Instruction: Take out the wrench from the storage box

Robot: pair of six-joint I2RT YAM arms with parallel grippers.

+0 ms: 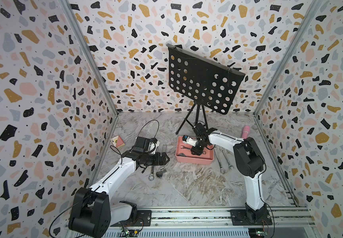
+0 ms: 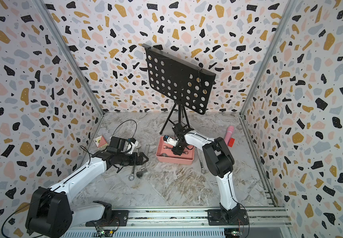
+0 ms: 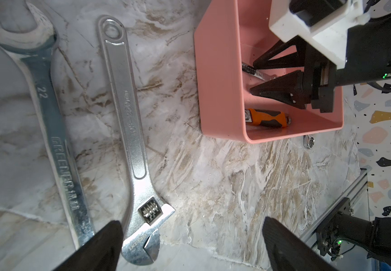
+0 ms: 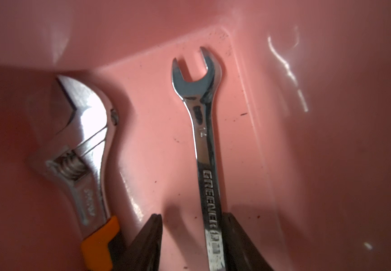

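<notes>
Inside the pink storage box (image 1: 195,160), a chrome open-end wrench (image 4: 197,90) lies flat on the floor. An adjustable wrench with an orange handle (image 4: 98,244) rests against the box's other side. My right gripper is open and down in the box, its fingers at the chrome wrench's shaft. One finger (image 4: 236,244) overlaps the shaft's edge in the right wrist view; whether they touch cannot be told. Left of the box, my left gripper stands open over the table with nothing between its fingers.
Under the left gripper lie a large wrench (image 3: 55,131) and a silver adjustable wrench (image 3: 129,122). More wrenches (image 1: 221,165) lie right of the box. A black stand (image 1: 197,115) rises behind it. Table in front of the box is clear.
</notes>
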